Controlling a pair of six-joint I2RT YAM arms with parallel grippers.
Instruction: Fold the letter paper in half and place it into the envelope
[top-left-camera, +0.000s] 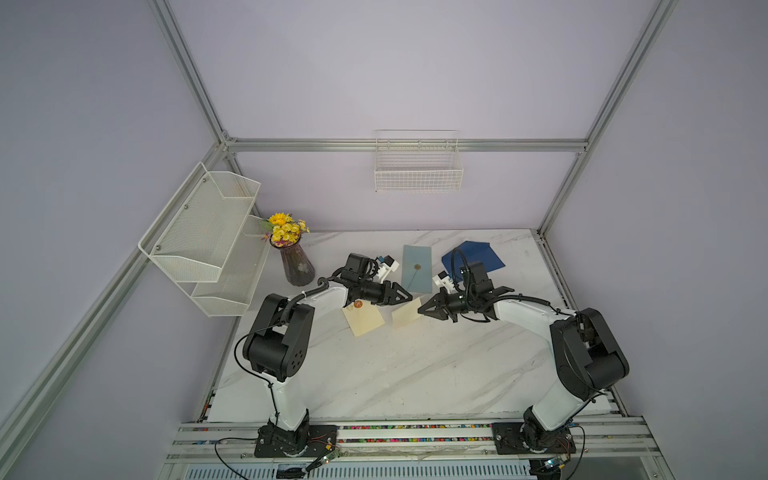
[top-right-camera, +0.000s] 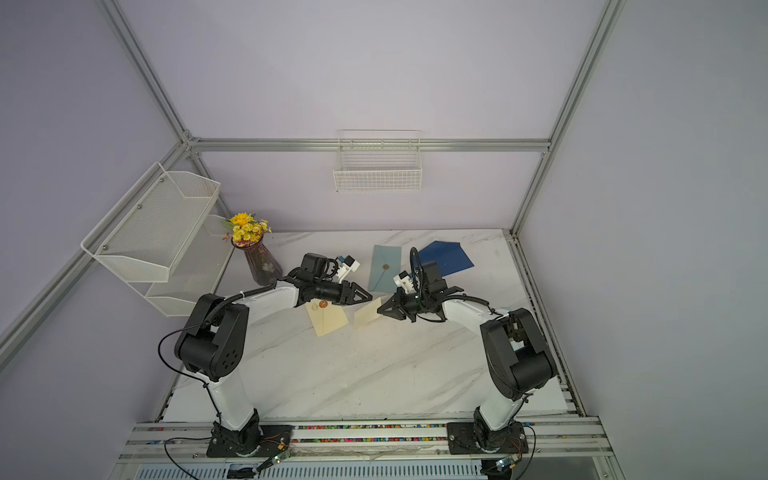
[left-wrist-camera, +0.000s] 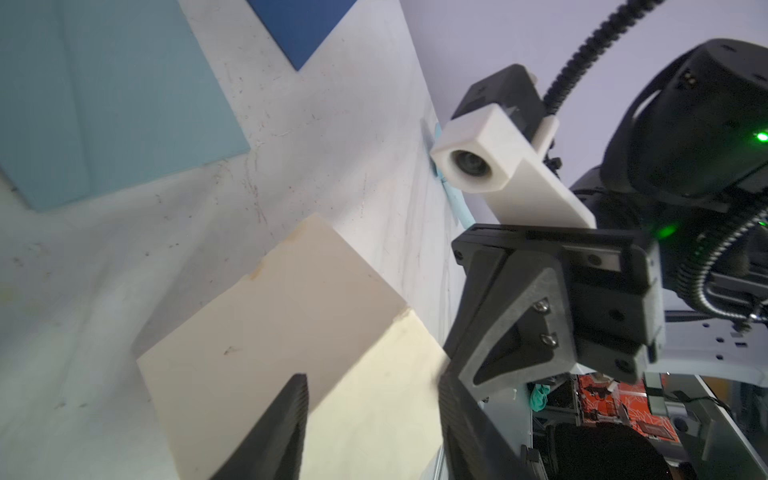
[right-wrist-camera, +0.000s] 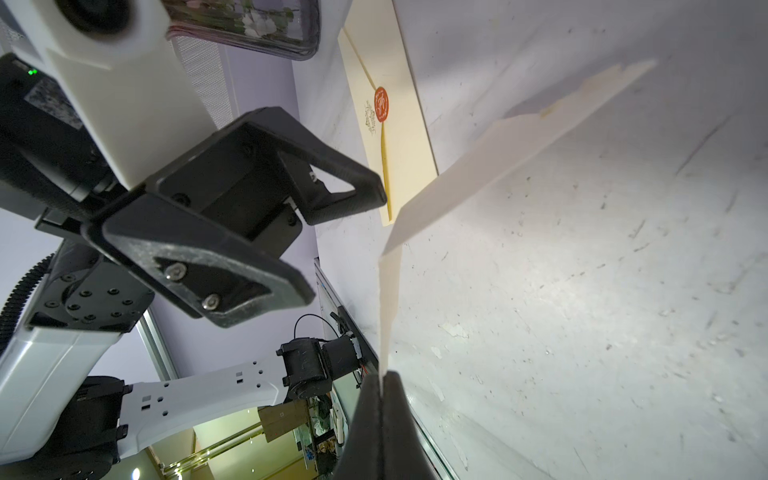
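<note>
The cream letter paper (top-left-camera: 406, 313) stands raised off the table between my two grippers. In the left wrist view the paper (left-wrist-camera: 280, 312) shows a crease, its near part brighter than the far part. My right gripper is shut on one edge of the paper (right-wrist-camera: 480, 164). My left gripper is open, its fingers apart over the paper, and it does not grip it. In the right wrist view the left gripper hangs left of the sheet. A cream envelope (right-wrist-camera: 400, 132) with a red seal lies flat left of the paper, partly covered by the left arm.
Behind the paper lie a light blue envelope (top-left-camera: 417, 272) and a dark blue envelope (top-left-camera: 484, 256). A vase of yellow flowers (top-left-camera: 297, 265) stands at the back left, beside a white mesh shelf (top-left-camera: 200, 232). The front half of the table (top-left-camera: 408, 376) is clear.
</note>
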